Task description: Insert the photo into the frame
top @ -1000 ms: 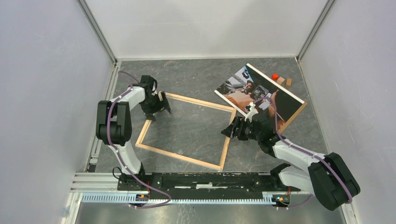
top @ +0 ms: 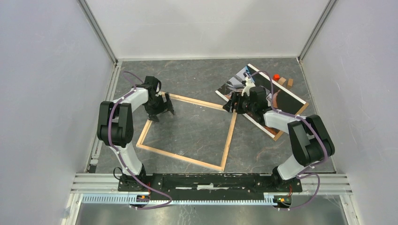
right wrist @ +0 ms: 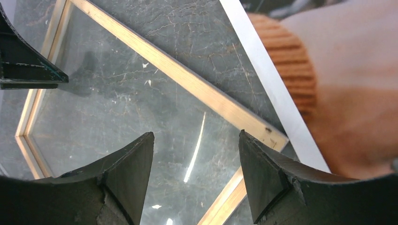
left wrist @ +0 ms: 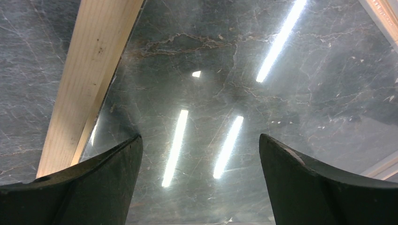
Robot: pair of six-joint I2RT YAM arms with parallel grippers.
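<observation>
A light wooden frame lies tilted on the dark table, with grey tabletop showing through its inside. To its right is the photo, white-bordered, with a wooden edge along its lower right; my right arm covers part of it. My right gripper hovers over the frame's upper right corner. In the right wrist view its fingers are part open with nothing between them, and the wooden bar and the photo's white border lie beyond. Over the frame's upper left corner, my left gripper stands open and empty.
A red block and two wooden blocks sit behind the photo. Walls close in the left, back and right sides. Bare table shows behind the frame and at the lower right.
My right gripper has moved up towards the back, from the frame's right side to its upper right corner. The left arm has shifted only slightly right. Frame and photo look unmoved.
</observation>
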